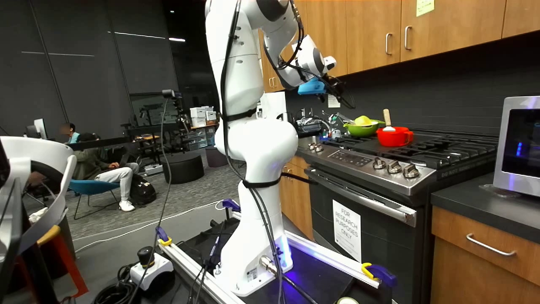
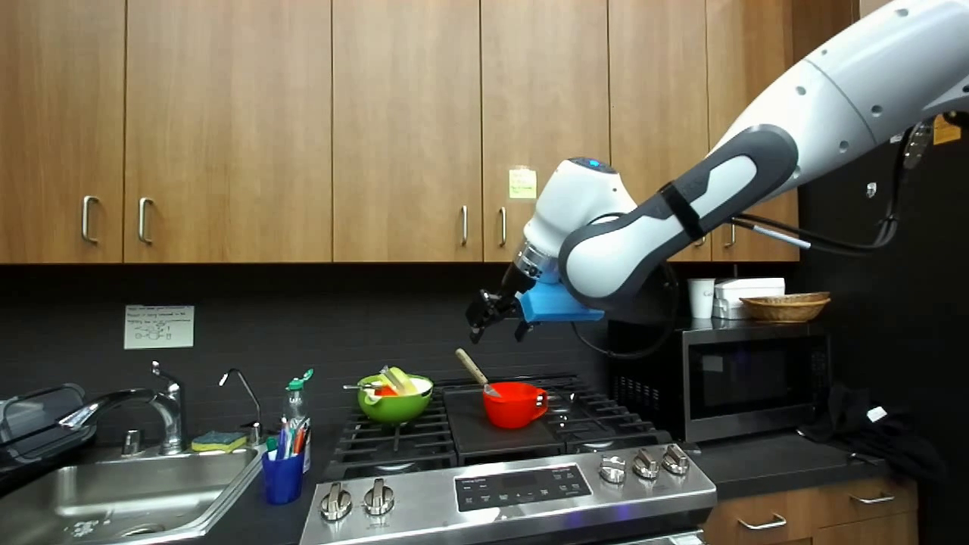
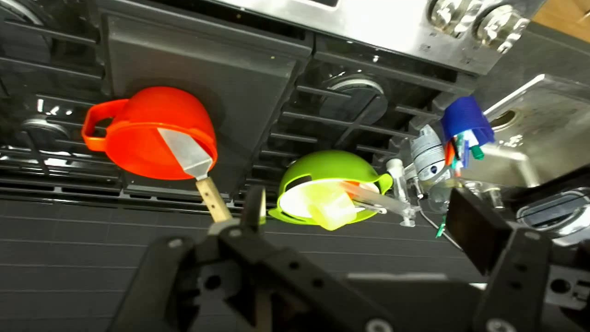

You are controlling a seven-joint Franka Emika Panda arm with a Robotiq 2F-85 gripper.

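Note:
My gripper stands open in the air above the back of the stove, with nothing between its fingers. Below it is a red pot with a handle. A spatula with a wooden handle leans out of that pot. To the pot's left sits a green bowl holding a yellow item and other utensils. In the wrist view the red pot lies left of the fingers, and the green bowl appears between the two fingers, farther away. The left finger nearly overlaps the spatula's handle end there, apart in depth.
Wooden cabinets hang above the arm. A microwave stands right of the stove. The sink, a blue cup of pens and a bottle are to the left. Dark wall tiles lie behind the stove.

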